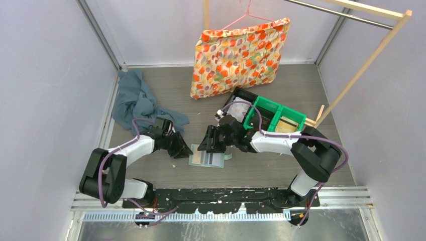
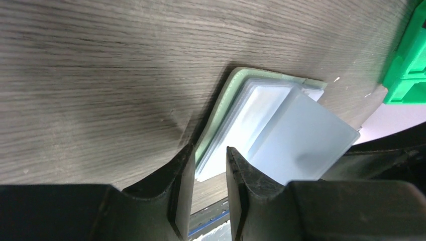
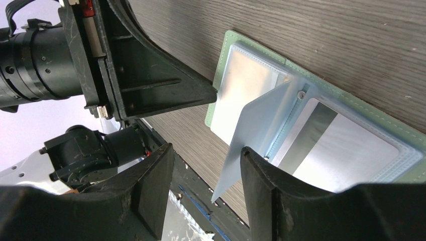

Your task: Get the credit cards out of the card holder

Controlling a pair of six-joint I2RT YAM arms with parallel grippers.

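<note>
The pale green card holder (image 1: 206,159) lies open on the table between the grippers, with clear plastic sleeves. In the right wrist view one sleeve (image 3: 253,123) stands raised between the fingertips of my open right gripper, against or close to the right finger; white cards show in pockets either side. My left gripper is open at the holder's left edge, its fingertips low beside it. In the left wrist view the raised sleeve (image 2: 301,135) leans over the holder.
Green and black bins (image 1: 281,110) stand at the back right. A blue-grey cloth (image 1: 135,100) lies at the left. A floral bag (image 1: 241,55) hangs at the back. Bare table lies in front of the holder.
</note>
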